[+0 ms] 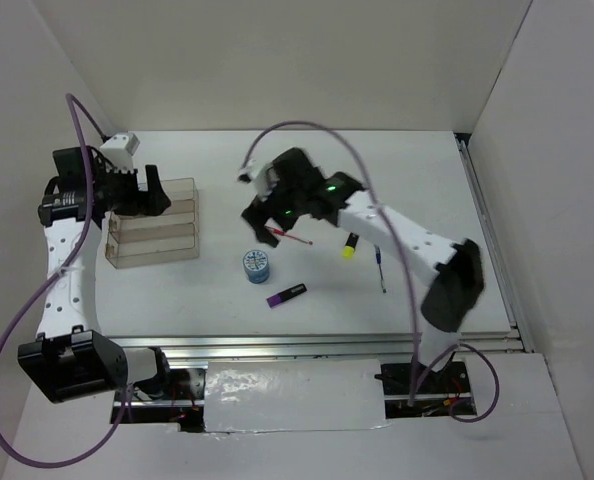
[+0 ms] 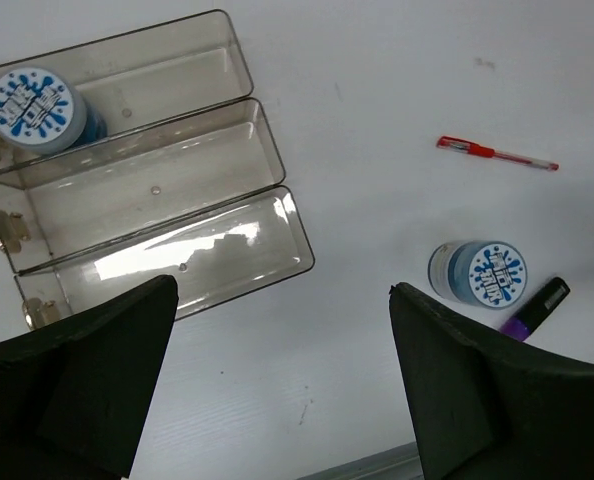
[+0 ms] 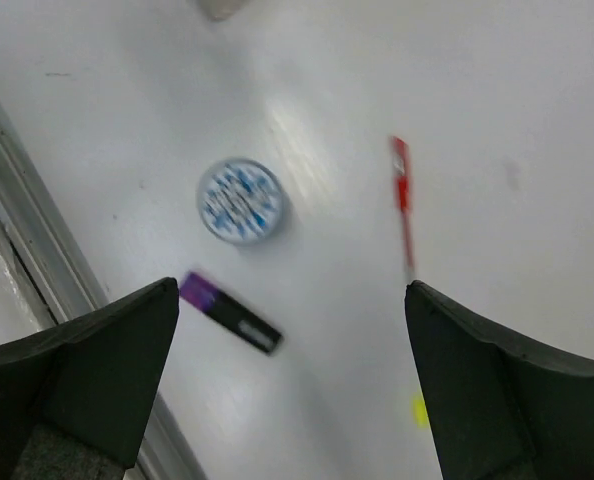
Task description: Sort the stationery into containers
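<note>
Over the clear three-compartment organizer [image 1: 157, 242] stands my left gripper [image 1: 157, 190], open and empty. In the left wrist view one blue-lidded jar [image 2: 39, 108] lies in the organizer's farthest compartment; the other two compartments [image 2: 167, 175] look empty. A second blue jar [image 1: 257, 266] rests on the table. Nearby are a purple-and-black marker [image 1: 286, 295] and a red pen [image 1: 290, 236]. Farther right lie a yellow-and-black highlighter [image 1: 350, 245] and a slim blue pen-like item [image 1: 380, 268]. My right gripper [image 1: 260, 225] hangs open above the table, behind the jar, with nothing between its fingers.
The white table [image 1: 417, 180] is bare at the back and far right. A metal rail [image 1: 307, 345] runs along the front edge. The right arm [image 1: 402, 235] spans the table's right half, above the highlighter and the blue item.
</note>
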